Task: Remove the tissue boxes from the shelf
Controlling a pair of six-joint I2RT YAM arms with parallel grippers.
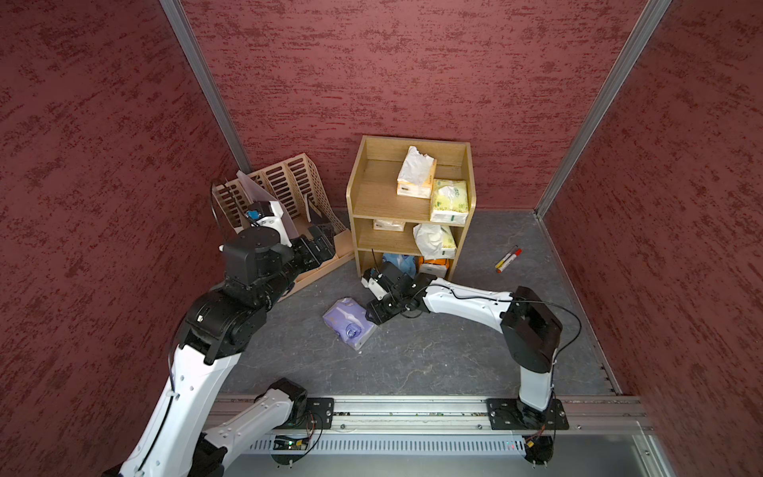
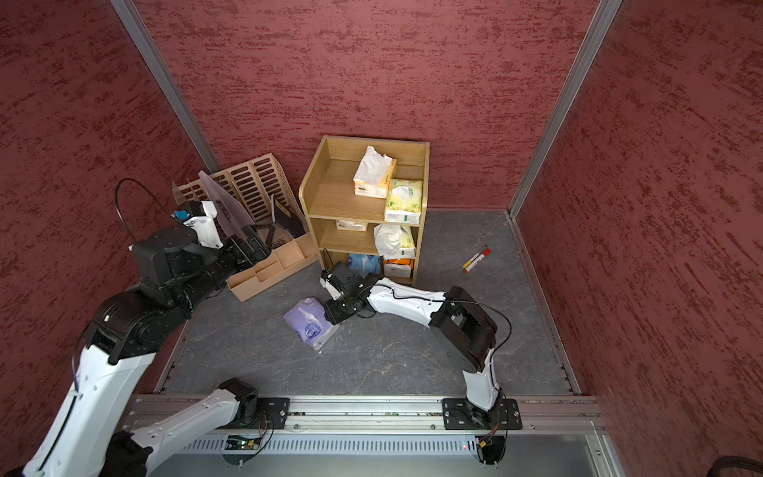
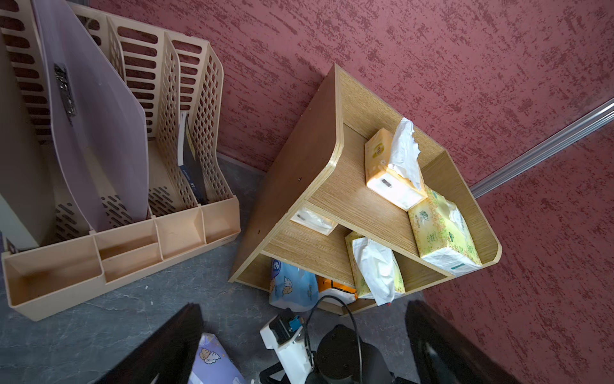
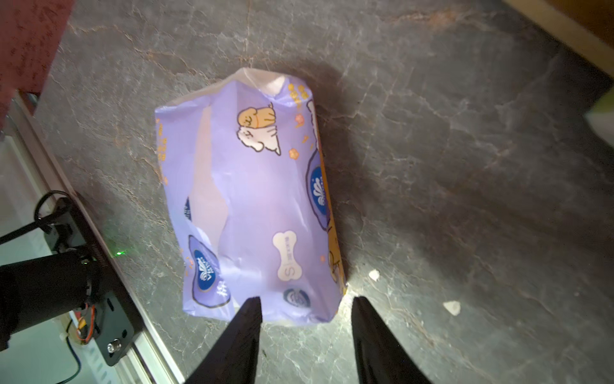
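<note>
On the grey floor in front of the wooden shelf lies a purple tissue pack. Close to its near end in the right wrist view is my right gripper, fingers apart, nothing between them. On the top shelf stand an orange-and-white tissue box and a yellow-green pack. Below are a white box and a yellow-green pack with tissue hanging out. The bottom level holds a blue pack and an orange pack. My left gripper hangs open and empty near the file rack.
The beige file rack with folders and a front tray stands left of the shelf. Two markers lie on the floor to the right. Floor between them and the right arm is clear.
</note>
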